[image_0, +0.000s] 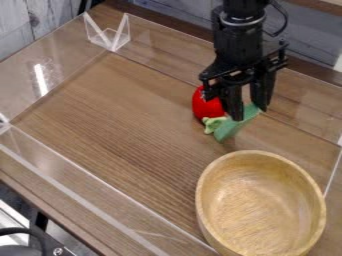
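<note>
The black gripper (238, 94) hangs from the arm in the upper middle of the camera view, over a red round object (206, 101) and a green item (230, 124) with a pale, lighter end. The red object is partly hidden behind the gripper. The gripper's fingertips are just above and beside the green item; whether they touch it I cannot tell.
A large pale wooden bowl (258, 208) takes up the lower right. The wooden table (107, 120) is clear across the left and middle. Clear plastic holders stand at the upper left and left edge.
</note>
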